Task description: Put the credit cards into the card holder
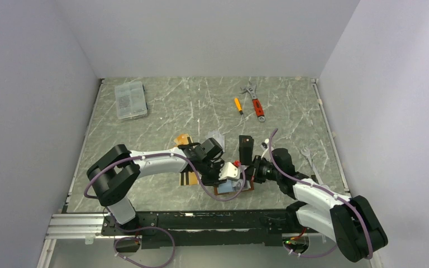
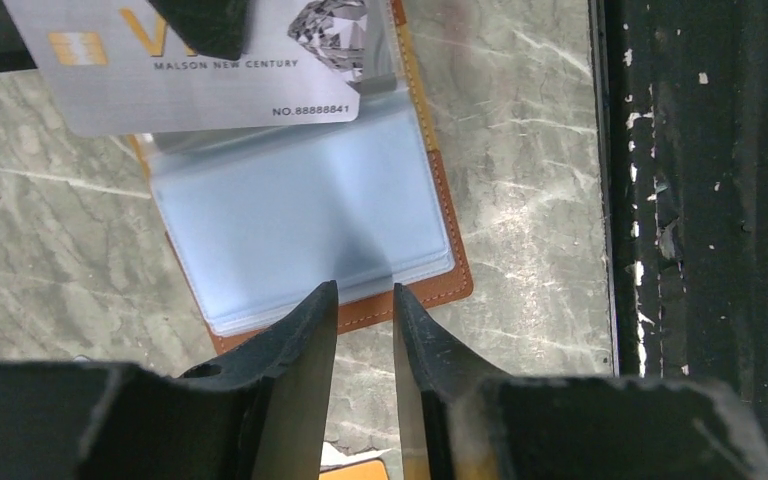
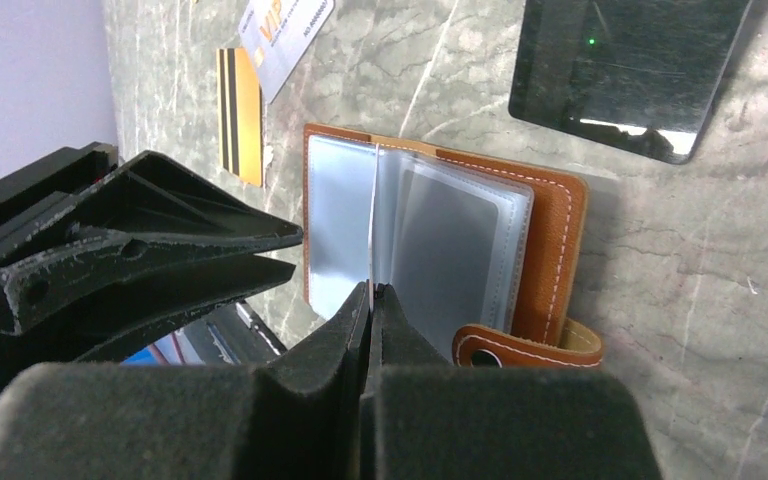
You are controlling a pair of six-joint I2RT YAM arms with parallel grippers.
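Observation:
The card holder (image 3: 560, 250) lies spread out on the table, brown with clear sleeves and a pale blue pocket page (image 2: 305, 215). My right gripper is shut on a silver VIP card, seen edge-on in the right wrist view, above the sleeves near the holder's middle. My left gripper stands open by the holder's outer edge, its fingertips a small gap apart with no card between them. Another silver VIP card (image 3: 285, 35) and a gold card with black stripes (image 3: 240, 115) lie on the table beside the holder.
A black flat object (image 3: 630, 70) lies just behind the holder. Farther back are a red wrench (image 1: 258, 106) and a yellow-handled screwdriver (image 1: 238, 105). A clear plastic box (image 1: 130, 100) sits at the back left, and a spanner (image 1: 311, 159) at the right.

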